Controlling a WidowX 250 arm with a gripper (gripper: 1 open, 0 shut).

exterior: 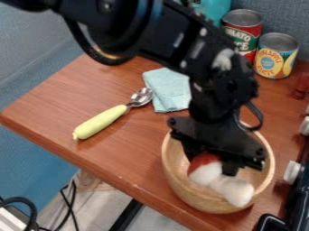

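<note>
A black arm reaches down from the top to my gripper [218,155], which is low inside a wooden bowl [183,189] at the right front of the table. A red and white object [223,183], apparently soft, lies in the bowl just under the gripper's tips. The fingers are largely hidden by the wrist and the object, so whether they hold it is unclear.
A spoon with a yellow handle [101,120] and a folded light blue cloth [169,88] lie left of the bowl on the wooden table [85,167]. Cans [276,56] stand at the back right, black items along the right edge. The left part is clear except for the spoon.
</note>
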